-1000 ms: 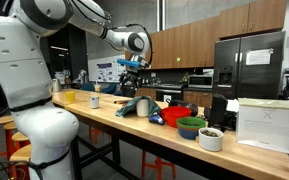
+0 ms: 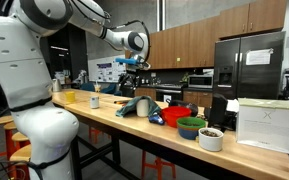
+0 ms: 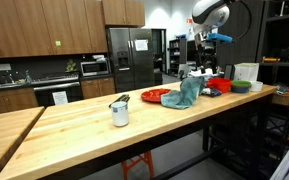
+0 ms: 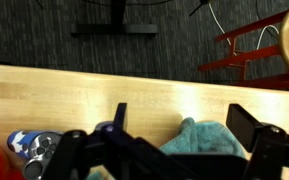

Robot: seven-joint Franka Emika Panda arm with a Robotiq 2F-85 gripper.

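My gripper stands open in the wrist view, its two dark fingers wide apart with no object visible between the tips. Below and between them, a grey-green cloth [image 4: 212, 138] lies on the light wooden table [image 4: 159, 92]. Exterior view 2 has the cloth [image 3: 184, 93] rumpled into a raised heap near the table edge, with the arm above it. From exterior view 1 the same cloth [image 2: 136, 106] is left of a red container [image 2: 174, 115]. The arm's wrist [image 2: 137, 42] is well above the table there.
Beside the cloth, a blue-and-silver game controller [image 4: 36, 146] lies at lower left in the wrist view. Green and blue bowls [image 2: 191, 126], a white tub [image 2: 211, 139] and a white box [image 2: 266, 125] line the near right. A white mug [image 3: 119, 115] stands on an otherwise largely clear stretch of table.
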